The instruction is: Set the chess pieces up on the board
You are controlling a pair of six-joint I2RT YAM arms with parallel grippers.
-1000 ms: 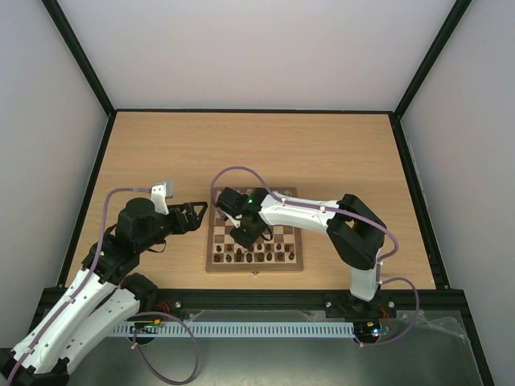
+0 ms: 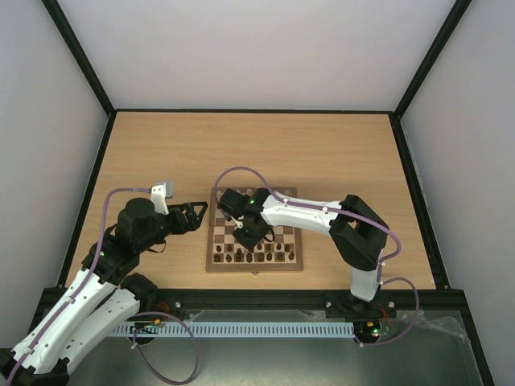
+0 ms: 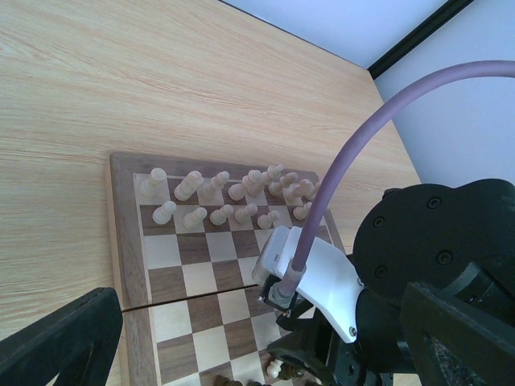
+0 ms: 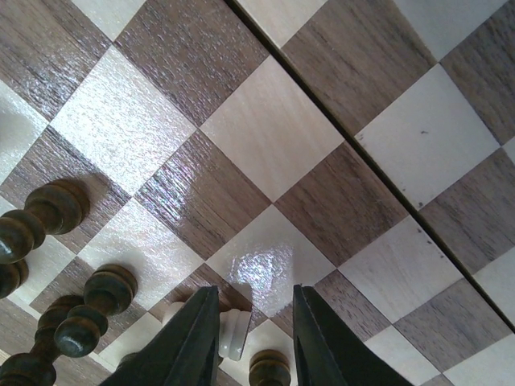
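Note:
The wooden chessboard [image 2: 255, 270] carries white pieces [image 3: 190, 185] along its far side and dark pieces [image 2: 259, 257] along its near side. My right gripper is low over the dark side, its fingers apart. A white piece [image 4: 234, 334] appears near the left finger in the right wrist view, partly hidden behind it; it looks tilted or lying, and I see no grip on it. Just right of it stands a dark pawn [image 4: 269, 368]. Off the board's left edge, my left gripper [image 2: 201, 215] hangs open and empty.
More dark pieces [image 4: 109, 291] stand left of the right gripper's fingers. A seam [image 4: 354, 145] crosses the board's middle, where the squares are bare. The table [image 2: 338, 153] is clear behind and beside the board. My right arm [image 2: 306, 215] covers part of the board.
The right arm has shifted very slightly toward the right and the near side of the board. The left arm is still, and the visible dark pieces stand where they were.

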